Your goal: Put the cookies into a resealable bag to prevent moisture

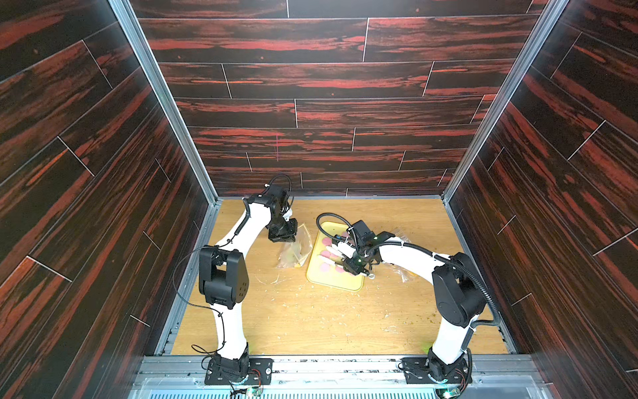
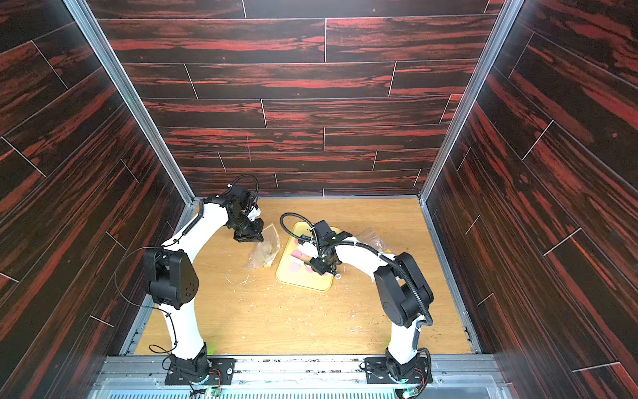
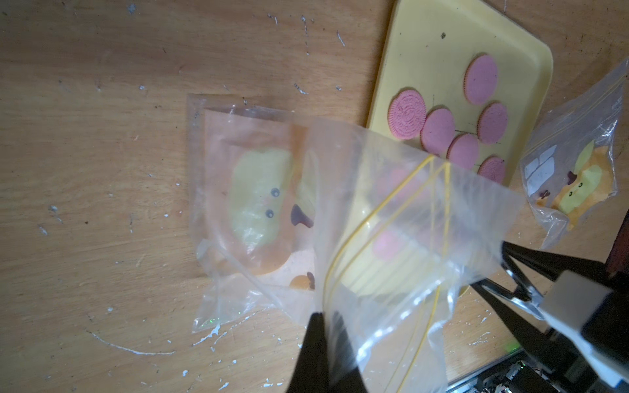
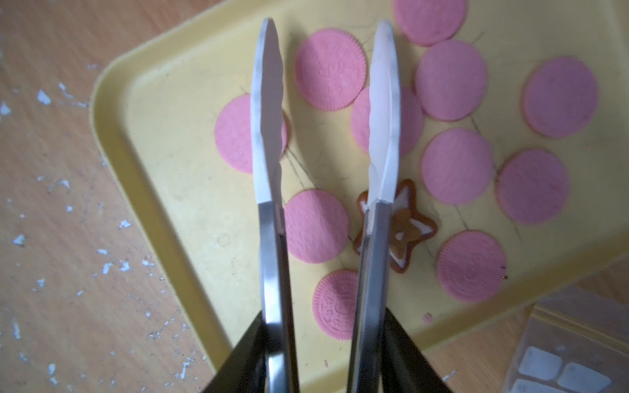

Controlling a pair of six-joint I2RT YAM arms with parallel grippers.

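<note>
A clear resealable bag (image 3: 406, 229) with yellow zip lines and a cartoon print hangs raised at the mouth. My left gripper is shut on its edge. Round pink cookies (image 4: 317, 226) and a star-shaped brown cookie (image 4: 409, 229) lie on the yellow tray (image 4: 167, 239). Over the tray my right gripper holds a pair of white-tipped metal tongs, part open. Cookies show below and between the tongs' arms, but none appears gripped. The star is partly covered by one arm of the tongs.
Another clear bag (image 3: 576, 173) with a cartoon print lies flat right of the tray, partly beneath my right arm in the top views. Scuffed wooden table (image 1: 299, 319) is clear in front of the tray. Walls enclose the back and sides.
</note>
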